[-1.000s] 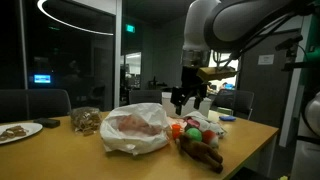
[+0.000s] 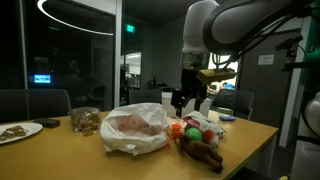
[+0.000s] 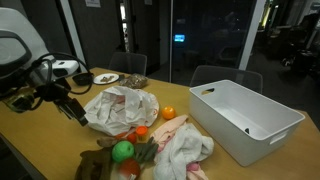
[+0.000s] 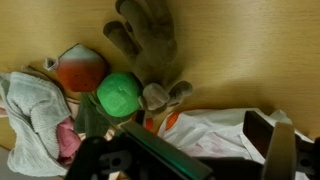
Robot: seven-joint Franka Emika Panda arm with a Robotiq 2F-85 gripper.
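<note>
My gripper (image 2: 187, 107) hangs above the table with its fingers spread apart and nothing between them; it is also seen at the left in exterior view 2 (image 3: 83, 104). Below it in the wrist view lie a brown plush toy (image 4: 150, 42), a green ball (image 4: 119, 95) and a red-and-grey ball (image 4: 80, 70). A crumpled white plastic bag (image 4: 215, 130) is partly hidden behind the gripper there. Exterior view 1 shows this bag (image 2: 137, 130) left of the plush toy (image 2: 201, 155), which lies close to the table's front edge.
A large white bin (image 3: 245, 118) stands on the right side in exterior view 2. An orange (image 3: 168, 112) and a pale cloth (image 3: 185, 150) lie between it and the bag. Farther back are a plate (image 3: 106, 78) and a dark bowl (image 2: 85, 120).
</note>
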